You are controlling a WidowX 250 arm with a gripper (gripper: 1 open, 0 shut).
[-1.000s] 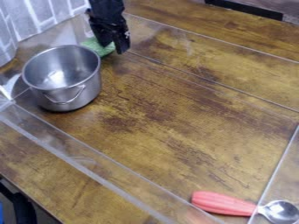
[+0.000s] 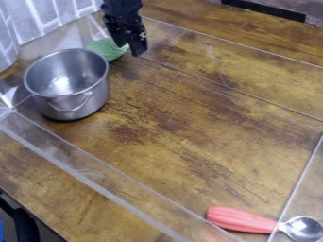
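The black gripper [image 2: 127,38] hangs at the top of the view, just above and right of a green object [image 2: 104,47], which lies behind the steel pot [image 2: 70,95]. Whether the fingers are open or shut, or hold any of the green object, is too small to tell. The pot stands upright on the left of the wooden table.
A scoop with a red handle [image 2: 240,217] and metal head lies at the bottom right. The middle of the table is clear. Clear strips or panels run along the table's sides, and a pale curtain [image 2: 32,28] is at the top left.
The gripper has moved a little to the right since about a second ago, uncovering more of the green object. The pot and scoop have not moved.
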